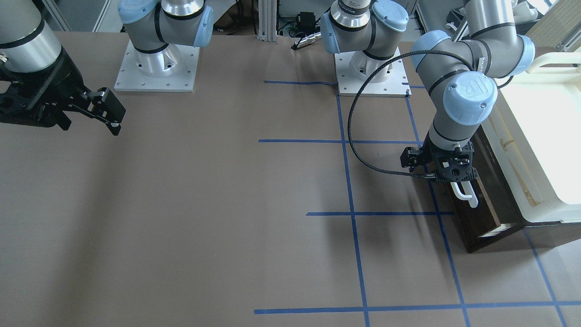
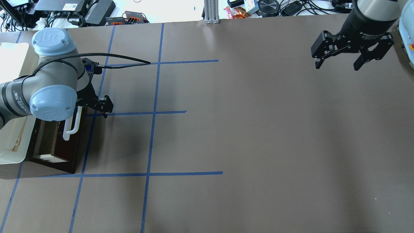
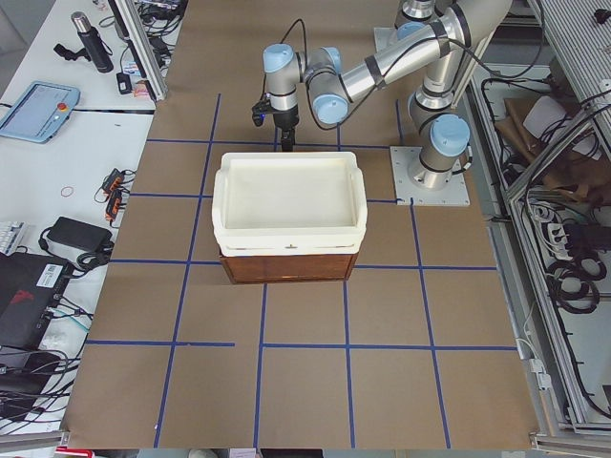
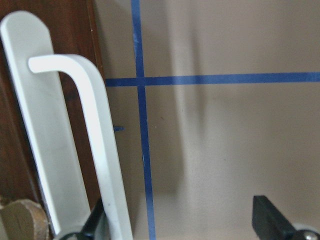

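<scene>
A dark wooden drawer box [image 1: 490, 229] with a white tray [image 3: 288, 205] on top has its drawer [image 2: 54, 147] partly out, bearing a white handle [image 1: 469, 196]. My gripper [image 1: 435, 161] is down at that handle. In the left wrist view, the white handle [image 4: 100, 140] runs down the left side to one fingertip [image 4: 97, 225]; the other fingertip [image 4: 270, 220] stands well apart on the right over bare floor, so the gripper is open.
A second arm's black gripper [image 1: 76, 109] hangs at the left of the front view. Blue tape lines mark the floor. The middle of the floor [image 2: 252, 128] is clear.
</scene>
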